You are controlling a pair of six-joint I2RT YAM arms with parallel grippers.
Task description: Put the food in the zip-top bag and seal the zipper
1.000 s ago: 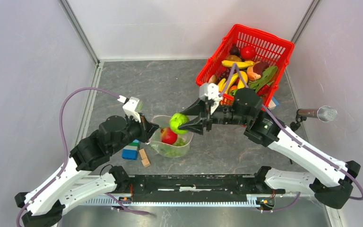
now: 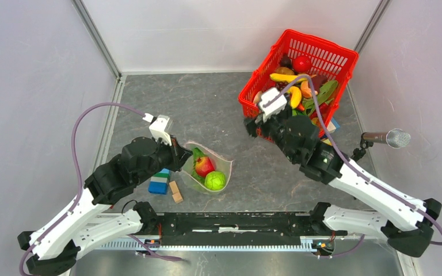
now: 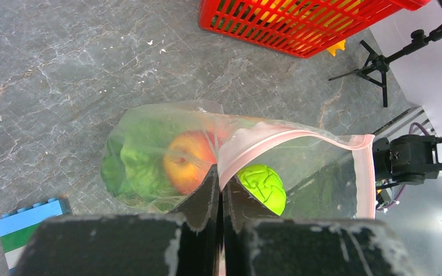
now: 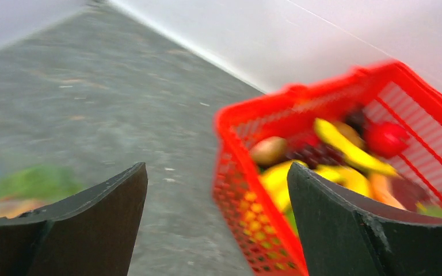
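A clear zip top bag [image 2: 228, 167] with a pink-edged mouth [image 3: 366, 178] stands open in the middle of the table. In it lie a red-yellow apple-like fruit [image 2: 204, 166], a bright green round vegetable [image 2: 214, 180] and leafy greens [image 3: 141, 164], the last seen blurred through the plastic. My left gripper is shut on the bag's rim at its left side. Over by the basket's near left corner, my right gripper [image 2: 252, 127] is open; in the right wrist view nothing sits between its spread fingers.
A red basket [image 2: 247, 103] full of bananas [image 2: 295, 98] and other food stands at the back right. Coloured blocks [image 2: 158, 184] and a wooden piece [image 2: 175, 191] lie left of the bag. A microphone [image 2: 398, 138] stands at the right. The back left table is clear.
The green vegetable went from my right gripper into the bag. That gripper has since moved away from the bag, right and back toward the basket. My left gripper stays at the rim.
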